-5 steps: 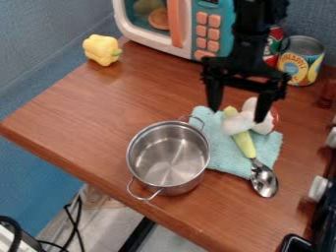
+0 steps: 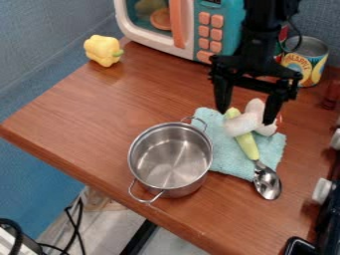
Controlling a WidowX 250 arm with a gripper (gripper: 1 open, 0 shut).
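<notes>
My black gripper hangs open over the folded light-blue cloth, its fingertips above white mushroom-like toys. A yellow, elongated item lies on the cloth beneath them, and a metal spoon lies at the cloth's lower edge. A steel pot with two handles stands to the left of the cloth.
A toy microwave stands at the back, with a can to its right. A yellow pepper sits at the back left. Dark equipment lines the right edge. The table's left half is clear except for the yellow pepper and part of the pot.
My gripper has moved a little to the right from where it was a second ago, now covering more of the can area. The objects on the table have not visibly moved.
</notes>
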